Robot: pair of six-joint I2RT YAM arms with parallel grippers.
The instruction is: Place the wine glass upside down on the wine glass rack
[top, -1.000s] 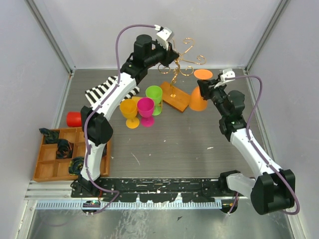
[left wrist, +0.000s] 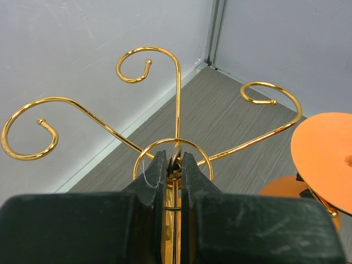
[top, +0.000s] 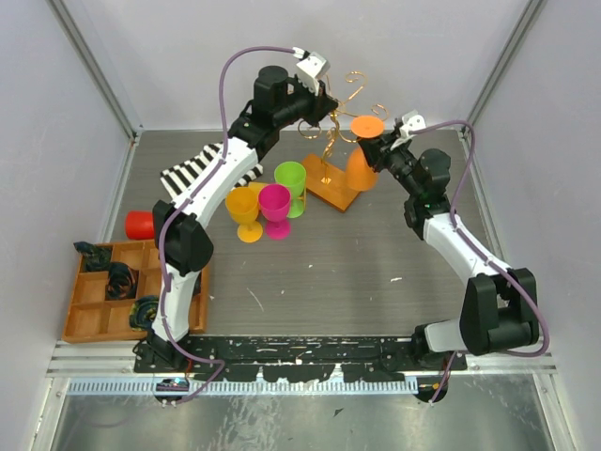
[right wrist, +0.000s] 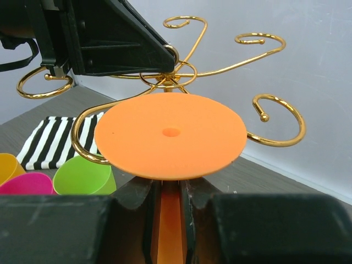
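An orange wine glass [top: 361, 172] hangs upside down, its round base on top and bowl below, with my right gripper shut on its stem. The base [right wrist: 165, 132] covers part of a curled arm of the gold rack [top: 328, 147] in the right wrist view. Whether the stem sits inside that curl is hard to tell. My left gripper is shut on the small ring at the rack's top. In the left wrist view the orange base [left wrist: 324, 154] shows at the right edge, overlapping the end of a rack arm [left wrist: 330, 209].
Yellow [top: 243, 207], pink [top: 274, 205] and green [top: 290, 177] glasses stand left of the rack's wooden base [top: 331, 185]. A striped cloth [top: 192, 172], a red cup [top: 139, 225] and a wooden tray [top: 84, 322] lie farther left. The table's front middle is clear.
My right gripper has carried the orange glass left and slightly up in the top view, so its base now overlaps the rack's right side. The left arm has stayed still.
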